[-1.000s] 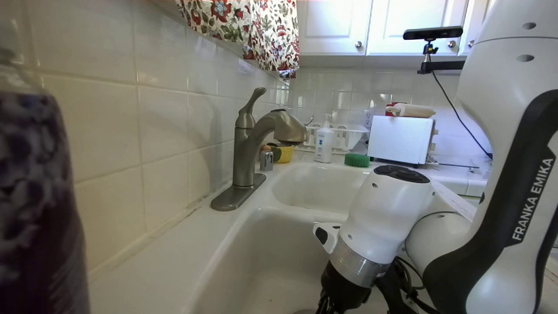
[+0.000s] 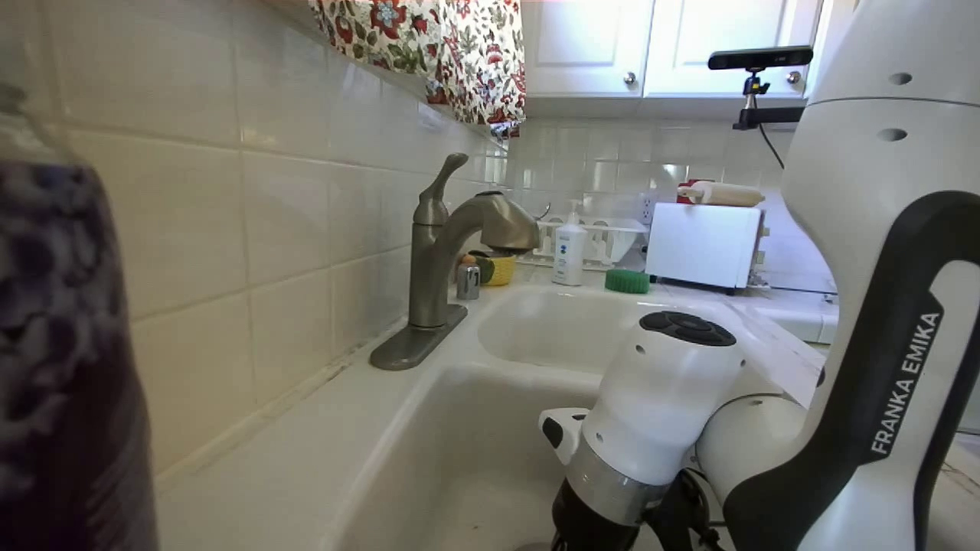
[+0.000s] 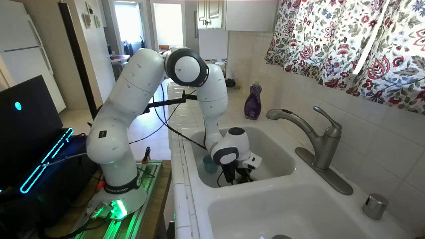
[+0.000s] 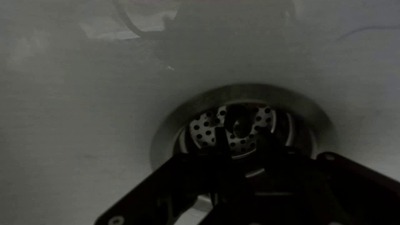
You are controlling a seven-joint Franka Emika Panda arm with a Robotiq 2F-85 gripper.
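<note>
In the wrist view a metal drain strainer [image 4: 204,129] with round holes sits inside the drain ring [image 4: 240,90] of the sink. A dark round knob [image 4: 242,127] rises from the strainer's middle. My gripper reaches over the drain with its dark fingertips apart, one on each side of the knob in this view. Whether they touch it is too dark to tell. Exterior view 2 has the arm's hand [image 3: 235,153] down in the far basin, its fingers mostly hidden.
The faucet [image 2: 432,248] stands on the sink's wall side. A blue-green cup [image 3: 210,164] is in the far basin beside the hand. Behind the basin stands a purple bottle [image 3: 253,101]. The near basin [image 3: 275,211] looks empty apart from its drain.
In exterior view 1 the hand has moved lower and slightly left, deeper into the basin. The upper arm has shifted left too. The faucet and counter items have stayed put.
</note>
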